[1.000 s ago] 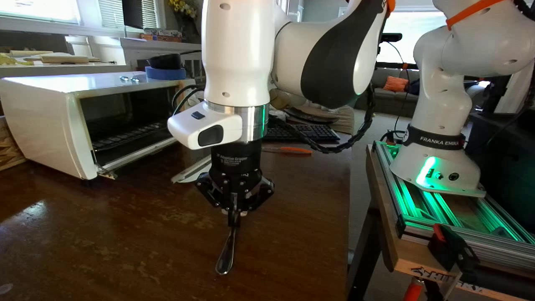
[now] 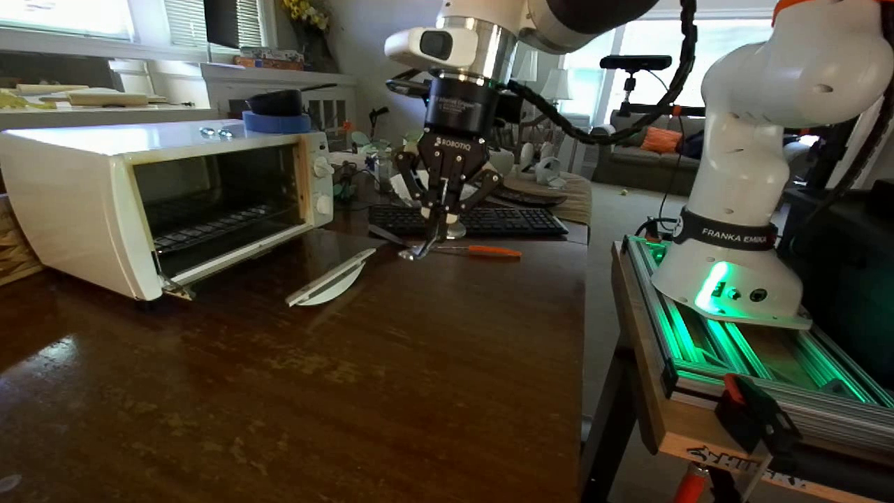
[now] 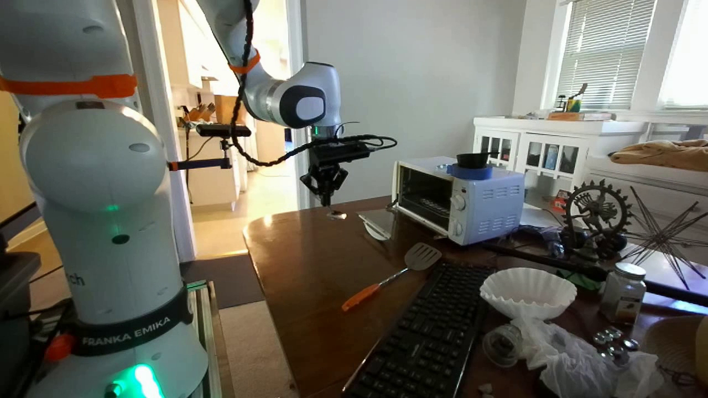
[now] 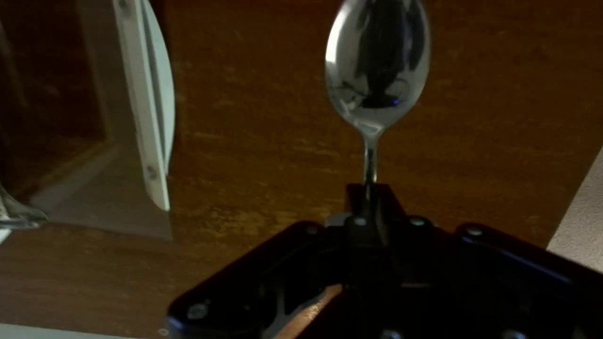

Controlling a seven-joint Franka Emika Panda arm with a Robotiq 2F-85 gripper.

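Note:
My gripper is shut on a shiny metal spoon, its bowl sticking out past the fingers. The wrist view shows the spoon's neck running down between the fingertips, which hide its handle. From the second exterior view, gripper and spoon appear beyond the spatula, to the left of the oven. The spoon looks clear of the table, though its exact height is hard to judge.
A white toaster oven stands with its glass door lowered; the door's white handle projects over the table. An orange-handled spatula lies beside a black keyboard. Bare tabletop fills the front.
The arm has drawn back and up, away from the first exterior camera, carrying the spoon.

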